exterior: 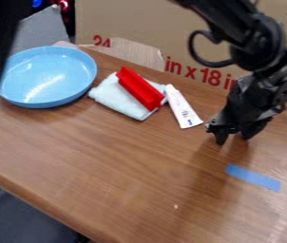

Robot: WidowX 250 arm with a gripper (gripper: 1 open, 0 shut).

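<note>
My black gripper [231, 127] hangs low over the right side of the wooden table, just right of a white tube [181, 107]. Its fingertips are dark and close to the tabletop; how far apart they stand is hard to tell. A red object [140, 87] rests on a folded white cloth [112, 100]. A blue plate [45, 74] sits at the back left.
A cardboard box [133, 24] stands along the back. A strip of blue tape [253, 177] lies in front of the gripper. The front middle of the table is clear. A dark shape covers the top left edge.
</note>
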